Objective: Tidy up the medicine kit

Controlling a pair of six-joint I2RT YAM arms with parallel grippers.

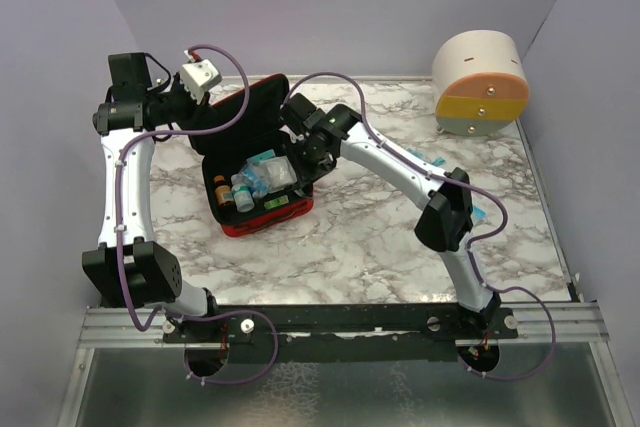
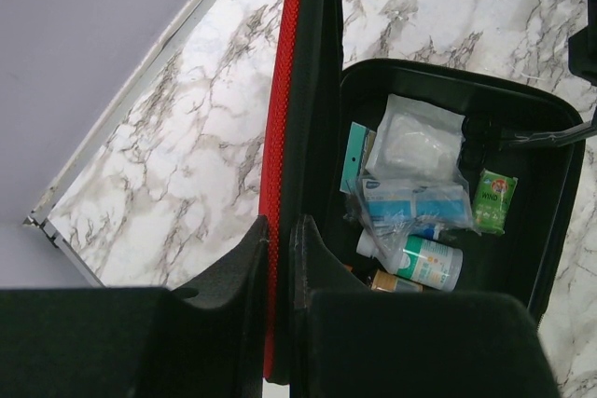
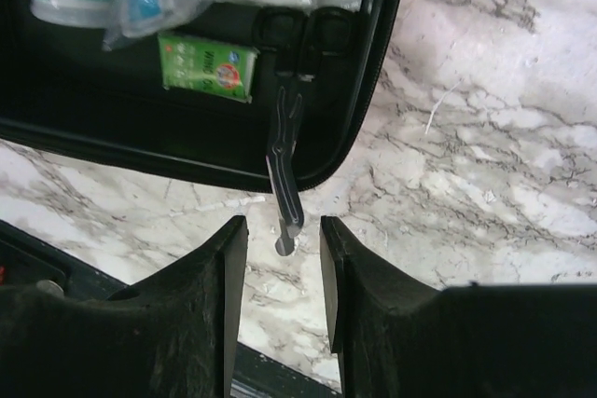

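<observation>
The medicine kit (image 1: 230, 219) lies open at the middle left. My left gripper is shut on its red-edged lid (image 2: 276, 118). Inside are a white bottle, a brown bottle (image 1: 222, 190), bagged supplies, a green box (image 3: 207, 65) and dark scissors (image 3: 284, 146), whose blades reach over the kit's rim in the right wrist view. My right gripper stands open over that end of the scissors, with nothing clearly between its fingers.
A rounded box with coloured drawers (image 1: 480, 87) stands at the back right. Light blue items (image 1: 478, 213) lie partly hidden under the right arm. Marble table surface (image 1: 370, 267) is clear in front.
</observation>
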